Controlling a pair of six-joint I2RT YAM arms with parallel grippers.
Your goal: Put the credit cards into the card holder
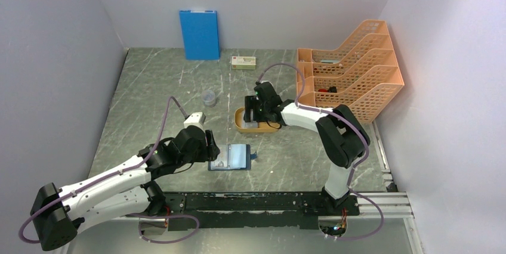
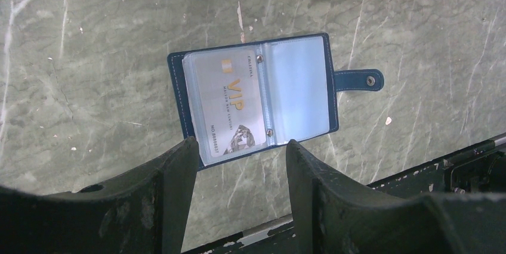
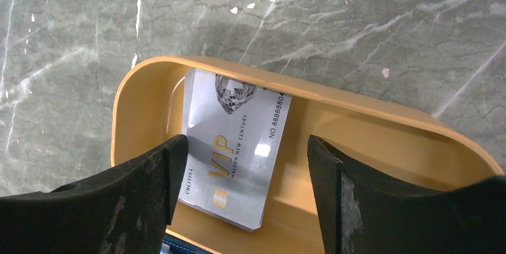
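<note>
The blue card holder (image 2: 360, 80) lies open on the table. A silver VIP card (image 2: 238, 108) fills its left clear pocket, while the right sleeve (image 2: 301, 87) looks empty. Over the holder's near edge, my left gripper stands open with nothing between its fingers. In the right wrist view, a silver VIP card (image 3: 238, 146) lies flat at one end of the tan tray (image 3: 370, 108). My right gripper is open above that tray, one finger on either side of the card, the left fingertip overlapping its edge in view. Contact cannot be judged.
Behind the tray are a clear round container (image 1: 209, 97) and a small green-and-cream box (image 1: 243, 62). A blue board (image 1: 200, 34) leans at the back, and an orange rack (image 1: 352, 75) stands at the right. Free table lies at the left.
</note>
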